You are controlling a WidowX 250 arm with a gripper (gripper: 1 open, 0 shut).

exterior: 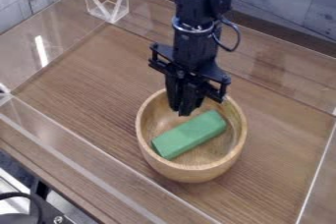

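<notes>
A round wooden bowl [197, 166] sits in the lower middle, holding a green rectangular block [190, 134]. My dark gripper [184, 100] hangs low at the bowl's back rim, partly hiding it. Whether its fingers are open or shut is unclear, and I see nothing clearly held.
Bare wooden table [79, 110] lies to the left and right of the bowl. A small clear wire-like piece [110, 4] stands at the back left. Dark cables lie at the lower left corner.
</notes>
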